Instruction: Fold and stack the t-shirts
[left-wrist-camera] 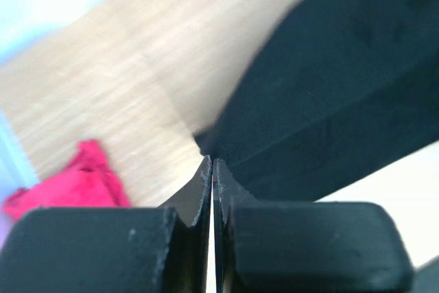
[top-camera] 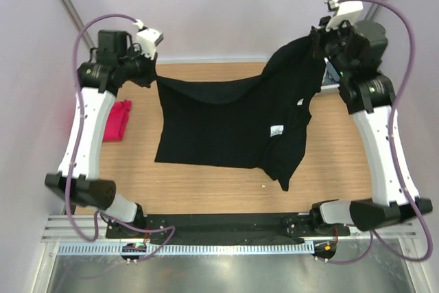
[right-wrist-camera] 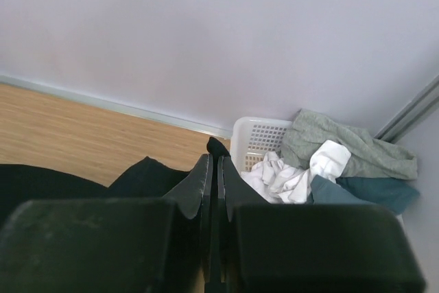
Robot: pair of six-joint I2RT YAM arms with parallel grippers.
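A black T-shirt (top-camera: 219, 132) is spread across the wooden table, its far edge raised between the two grippers, with small white labels on the right part. My left gripper (top-camera: 150, 80) is shut at its upper left corner; in the left wrist view the cloth (left-wrist-camera: 309, 87) reaches its fingertips, with little visible between them. My right gripper (top-camera: 317, 39) is raised high at the back right, shut on the shirt's corner, which pokes up between the fingertips in the right wrist view.
Red cloth (top-camera: 118, 121) lies at the left edge. A white basket (right-wrist-camera: 257, 135) of grey, white and teal clothes stands at the back right, largely behind the right arm in the top view. Bare table (top-camera: 206, 190) shows at the front.
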